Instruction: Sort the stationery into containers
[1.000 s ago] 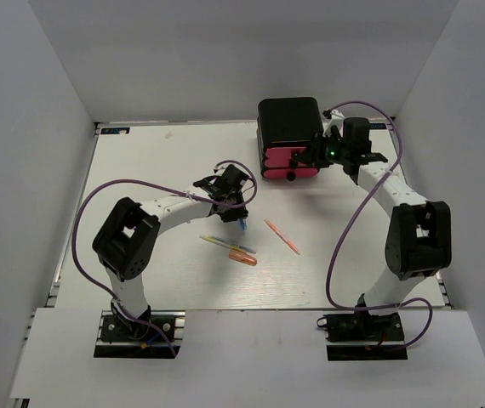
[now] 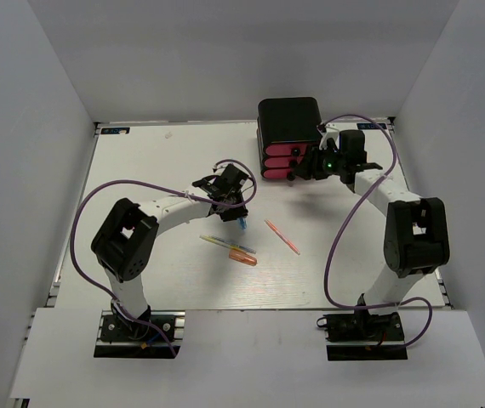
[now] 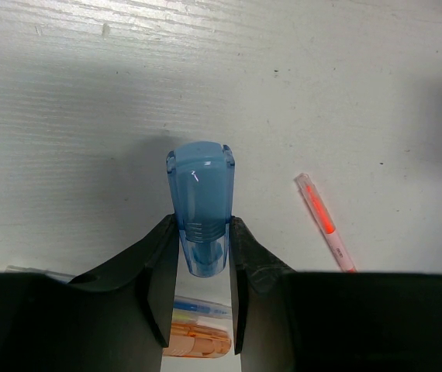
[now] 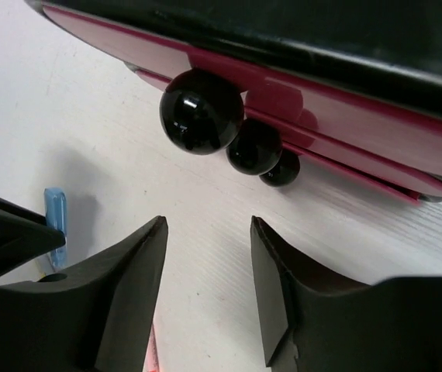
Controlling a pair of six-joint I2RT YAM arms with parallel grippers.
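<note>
A blue, see-through stationery piece (image 3: pixel 202 186) is pinched upright between the fingertips of my left gripper, which is shut on it above the white table. My right gripper stands open and empty in front of a black drawer unit (image 2: pixel 289 119). Its maroon drawers (image 2: pixel 277 161) carry round black knobs; in the right wrist view the largest knob (image 4: pixel 202 111) lies just beyond my fingertips, untouched. On the table lie an orange piece (image 2: pixel 242 257), pens (image 2: pixel 228 245) beside it, and a red-orange pen (image 2: pixel 282 237) further right.
The left fingers reach into the right wrist view at its left edge, so the two arms are fairly close. Bare white table (image 2: pixel 157 272) spreads at the left and front. Grey walls (image 2: pixel 225 59) enclose the back and sides.
My right gripper has drawn slightly toward the table's front, away from the upper knob. The top drawer, jutting out a second ago, now seems pushed in. My left arm is unmoved.
</note>
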